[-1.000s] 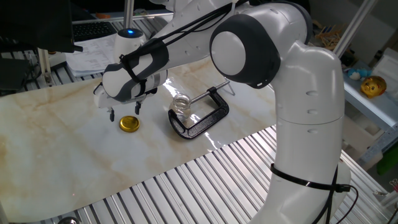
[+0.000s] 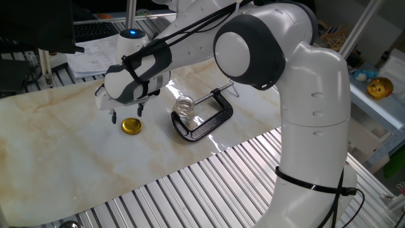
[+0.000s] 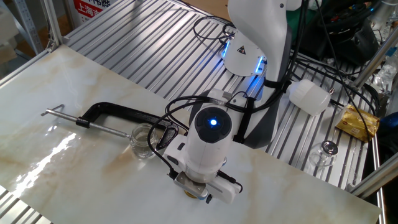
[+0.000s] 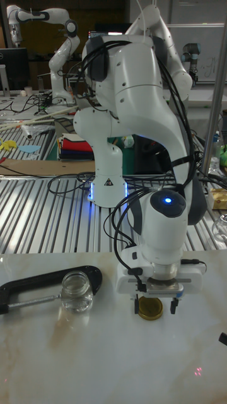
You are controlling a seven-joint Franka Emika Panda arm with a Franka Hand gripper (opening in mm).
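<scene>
A round gold lid (image 2: 131, 126) lies flat on the marble-patterned tabletop. Above it my gripper (image 2: 127, 115) points down with its fingers wide open, nothing between them. In the third exterior view one dark finger (image 4: 174, 306) hangs at each side of the lid (image 4: 151, 309), which appears between and below them; exact height above it is hard to judge. From the second exterior view the gripper body covers most of the lid (image 3: 190, 195). An open glass jar (image 4: 77, 292) stands upright to the side, held against the black C-clamp (image 2: 204, 124).
The clamp's metal screw (image 3: 93, 126) reaches away from the jar along the table. Marble surface (image 2: 57, 164) is free on the other side of the lid. Slatted metal decking (image 2: 209, 190) borders the tabletop. A small jar (image 3: 325, 153) with a dark lid stands on the slats.
</scene>
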